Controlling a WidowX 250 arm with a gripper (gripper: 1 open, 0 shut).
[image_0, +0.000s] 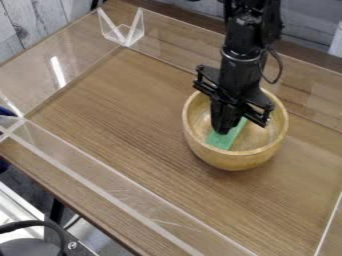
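The black gripper reaches down from the top into a wooden bowl on the wooden table. Its fingertips sit close together over a green object lying in the bowl, and appear shut. Whether anything is between them is hidden by the gripper itself.
Clear plastic pieces stand at the table's upper left and left edge. A dark coiled part is at the lower left corner. The left and front of the table are mostly bare wood.
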